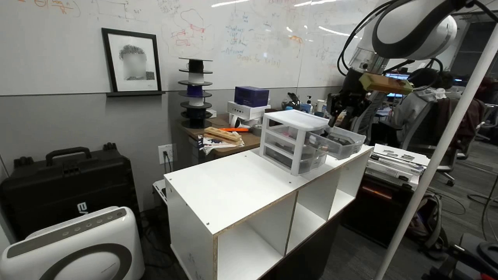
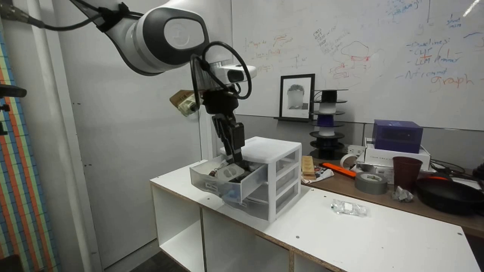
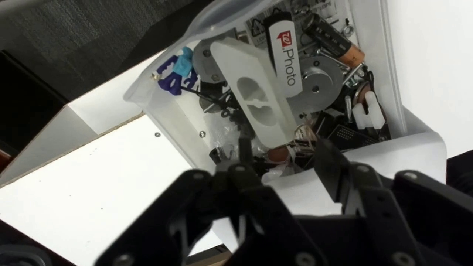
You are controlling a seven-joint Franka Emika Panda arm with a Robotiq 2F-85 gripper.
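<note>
My gripper hangs over the pulled-out top drawer [image 2: 218,188] of a small white drawer unit [image 2: 276,147]. In the wrist view its two fingers stand apart, and I see nothing gripped between them. Ahead of the fingertips, a pale block with two oval hollows [image 3: 270,126] lies slanted on the drawer's contents. Beside it are a white and black "Photo" stick [image 3: 288,62], a black and copper battery [image 3: 332,40] and a round metal disc [image 3: 315,84]. From the side, the fingers [image 2: 234,152] reach down close to the drawer's inner end; exact contact is hard to tell.
The unit stands on a white shelf [image 2: 313,222], largely bare except for a clear plastic packet [image 2: 349,207]. Behind it, a brown desk carries grey tape [image 2: 371,183], a dark pan [image 2: 449,195] and a purple box [image 2: 397,136]. A pale pole [image 1: 434,163] rises in front.
</note>
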